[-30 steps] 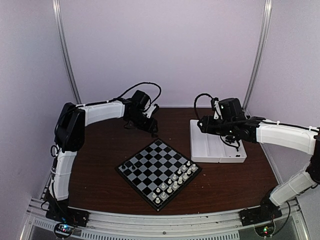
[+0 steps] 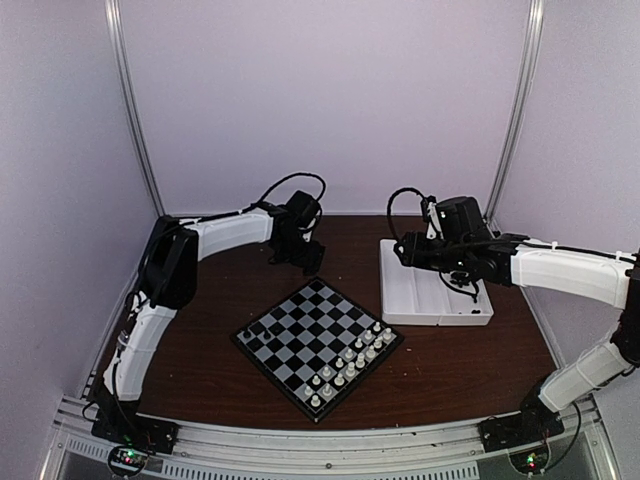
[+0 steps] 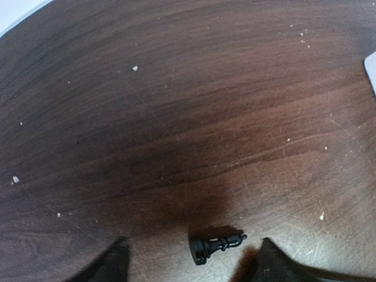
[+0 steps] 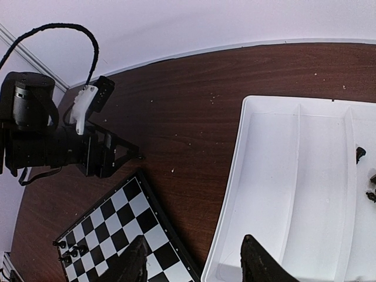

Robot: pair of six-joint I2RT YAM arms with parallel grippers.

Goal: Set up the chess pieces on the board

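A black chess piece (image 3: 214, 245) lies on its side on the wood, between the open fingers of my left gripper, which hangs low over it behind the board. The chessboard (image 2: 305, 330) carries white pieces (image 2: 350, 368) along its near right side and several black pieces (image 2: 262, 335) at the left corner. My right gripper is apart over the tray side, nothing visible between its fingers. In the right wrist view, several black pieces (image 4: 361, 154) lie in the white tray (image 4: 267, 176).
The tray stands right of the board, divided into long compartments. Bare table surrounds the board. Walls enclose the back and both sides.
My left arm has shifted slightly right and down, so the gripper now covers the lying piece in the top view. The right arm looks still.
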